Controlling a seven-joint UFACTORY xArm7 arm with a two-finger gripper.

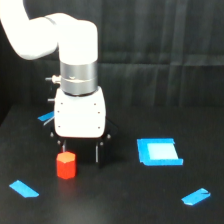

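A red block (66,166) stands on the dark table at the left of the view. Just behind and above it is my gripper (82,153), pointing down, its two thin fingers spread wide. The left finger is close to the block's top and partly hidden by it; whether they touch I cannot tell. Between the fingers only dark background shows. To the right lies a white square (162,151) framed with blue tape (146,159).
Blue tape strips lie at the front left (23,189) and front right (196,197), and another piece (46,117) is at the back left. Bare table separates the block from the taped square. A dark curtain (160,60) hangs behind.
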